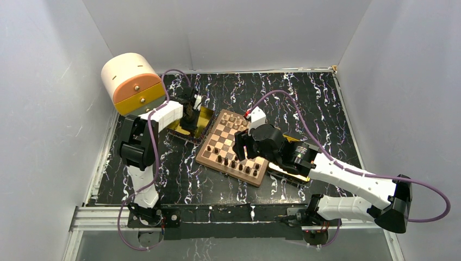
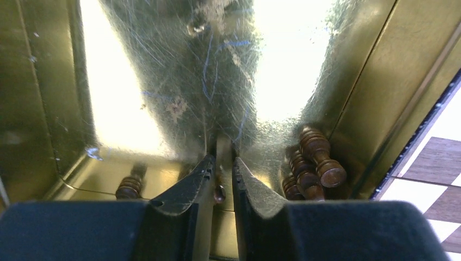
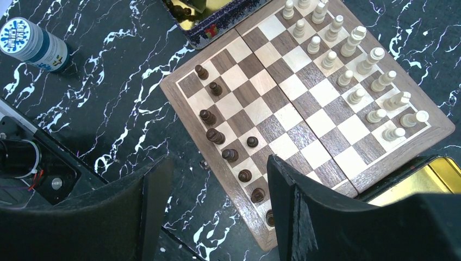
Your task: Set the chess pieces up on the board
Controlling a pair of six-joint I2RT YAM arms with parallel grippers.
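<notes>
The wooden chess board [image 1: 204,157] lies mid-table, with light pieces [image 3: 356,41] in two rows on one side. Dark pieces [image 3: 215,136] line the opposite edge; three dark pieces are a row in. Inside the gold tray [image 2: 179,109], a few dark pieces [image 2: 321,157] lie on the right and another dark piece [image 2: 128,188] on the left. My left gripper is down in that tray, fingers slightly apart; the end of a dark piece [image 2: 219,194] shows in the gap. Over the board, my right gripper is open and empty.
A second gold tray [image 3: 448,173] adjoins the board on the right. A rounded drawer box [image 1: 128,81] stands behind the left tray. A blue jar [image 3: 35,43] is on the table left of the board. The back right of the table is clear.
</notes>
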